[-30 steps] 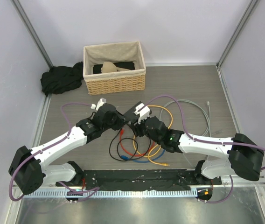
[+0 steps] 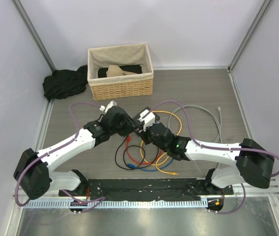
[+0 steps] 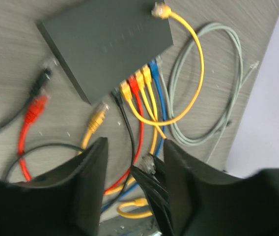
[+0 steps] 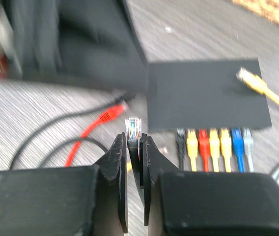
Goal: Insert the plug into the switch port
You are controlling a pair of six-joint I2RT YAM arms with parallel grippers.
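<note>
The black switch point(image 4: 203, 93) has a row of black, yellow, red, blue and grey plugs along one edge. In the right wrist view my right gripper is shut on a plug point(image 4: 132, 128) with a clear tip and dark body, pointing at the switch, left of the plugged row. My left gripper hangs over the cables, part open; its dark body also fills the upper left of the right wrist view. In the top view both arms largely hide the switch.
Loose red point(image 3: 35, 110) and black point(image 3: 34, 91) plugs lie beside the switch, with a yellow plug point(image 3: 95, 120) nearby. A wicker basket point(image 2: 122, 88) and dark cloth point(image 2: 63, 83) stand at the back. Grey cable point(image 2: 213, 118) loops on the right.
The left arm has shifted slightly, its elbow and wrist moving a little right. The right arm has moved only slightly.
</note>
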